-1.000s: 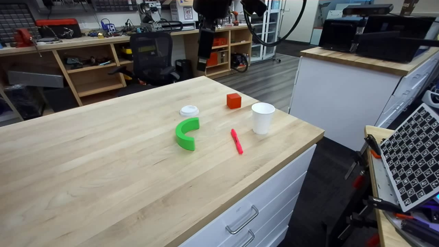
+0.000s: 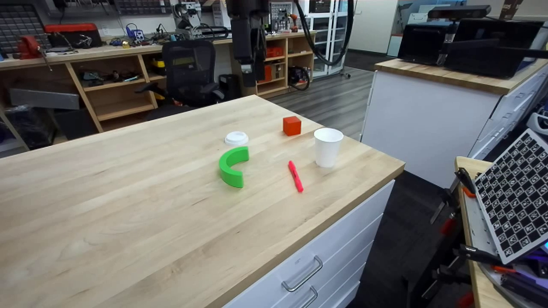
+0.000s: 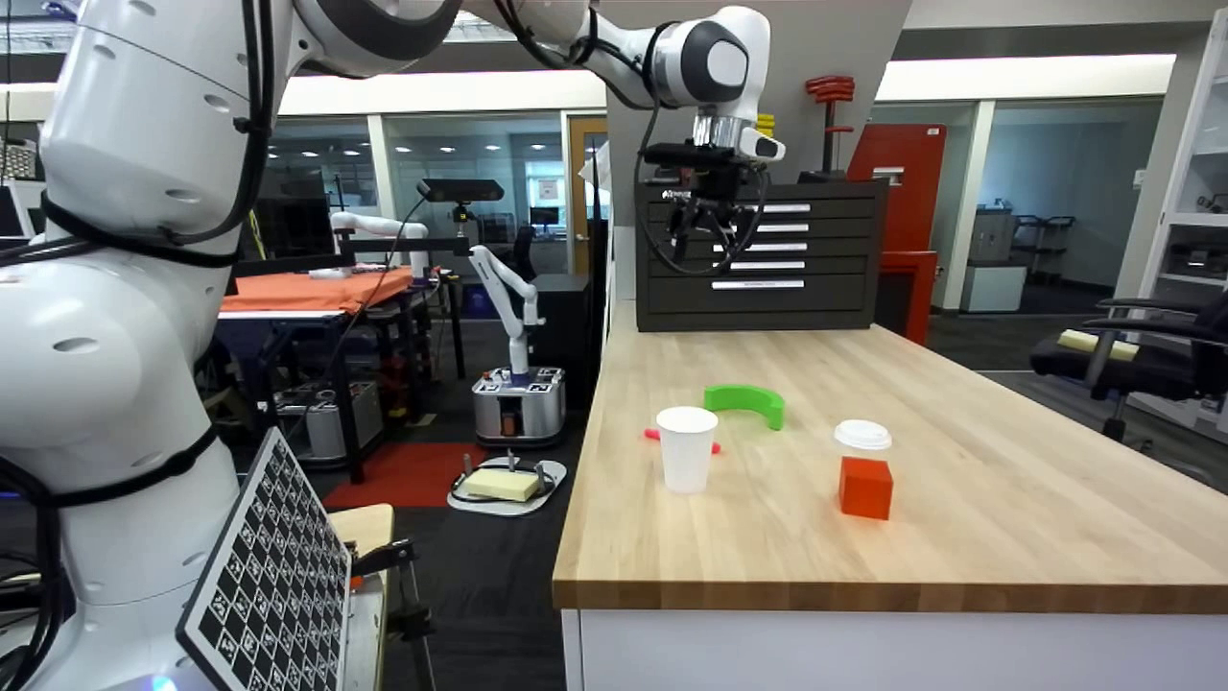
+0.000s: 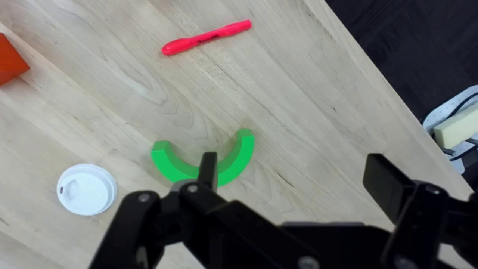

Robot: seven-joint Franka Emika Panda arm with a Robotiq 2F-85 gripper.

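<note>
My gripper hangs high over the table, its black fingers (image 4: 208, 170) spread wide with nothing between them. Below it, partly covered by one finger in the wrist view, lies a green half-ring (image 4: 237, 157). A white cup lid (image 4: 86, 189) rests to the left of the half-ring there. Further up in that view is a pink marker (image 4: 206, 38). An orange-red cube (image 4: 9, 62) is cut off by the left edge. The white cup (image 2: 327, 147) stands upright beside the marker in exterior view 1; the wrist view does not show it.
The wooden table (image 2: 128, 205) is bare over its left part in exterior view 1. A dark drawer chest (image 3: 754, 253) stands at the table's far end in exterior view 2. The cup and marker are near the table's edge, above the white drawers (image 2: 329, 262).
In exterior view 1 my gripper has shifted somewhat left, and its visible finger hangs more upright. The objects on the table have stayed in place.
</note>
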